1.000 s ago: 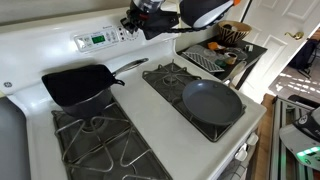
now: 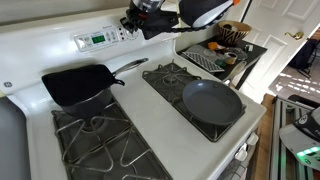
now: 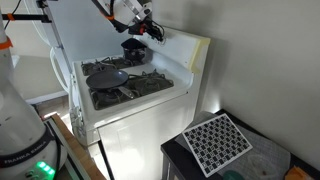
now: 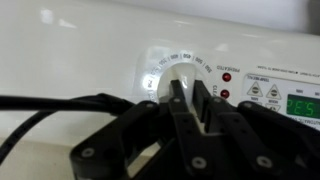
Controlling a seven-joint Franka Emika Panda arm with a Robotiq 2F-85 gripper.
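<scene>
In the wrist view my gripper is shut on a white dial knob [image 4: 184,76] of the stove's back panel. Printed numbers ring the knob on the panel. Seen from exterior view 1, the gripper [image 2: 130,22] reaches to the panel just right of the green display [image 2: 98,39]. The fingers cover part of the knob, and its pointer cannot be made out.
On the left back burner sits a pot [image 2: 82,88] with a dark cloth over it. A black frying pan [image 2: 212,101] rests on the right burners. Bare grates [image 2: 105,150] lie front left. The white middle strip of the stovetop [image 2: 160,115] is clear.
</scene>
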